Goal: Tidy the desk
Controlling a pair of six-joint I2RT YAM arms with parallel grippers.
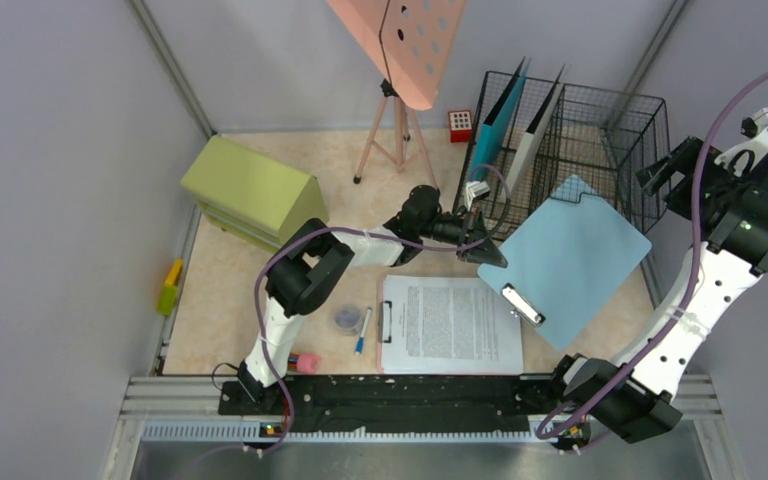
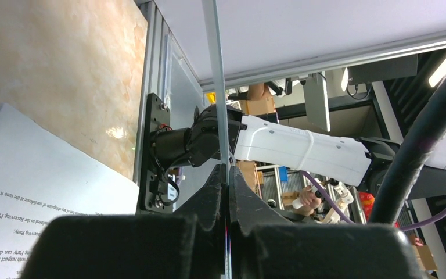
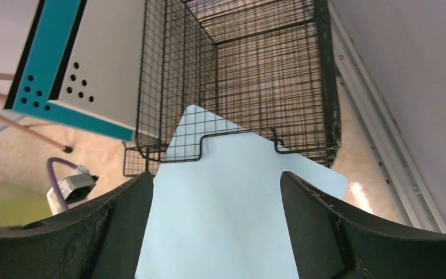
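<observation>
A light blue clipboard (image 1: 570, 260) slants from the front of the wire rack (image 1: 640, 120) toward the table's front, clip toward the front-left; its far end is at the rack's front wires. My left gripper (image 1: 490, 255) is shut on the clipboard's near-left corner; the left wrist view shows the board edge-on between its fingers. My right gripper stands open above and to the right of the clipboard, with nothing between its fingers.
A clipboard with papers (image 1: 450, 330) lies at the front, beside a marker (image 1: 363, 330) and small cup (image 1: 348, 320). Folders (image 1: 495, 125) stand in the rack. A green box (image 1: 250, 190) is at left, a pink stand (image 1: 400, 150) behind.
</observation>
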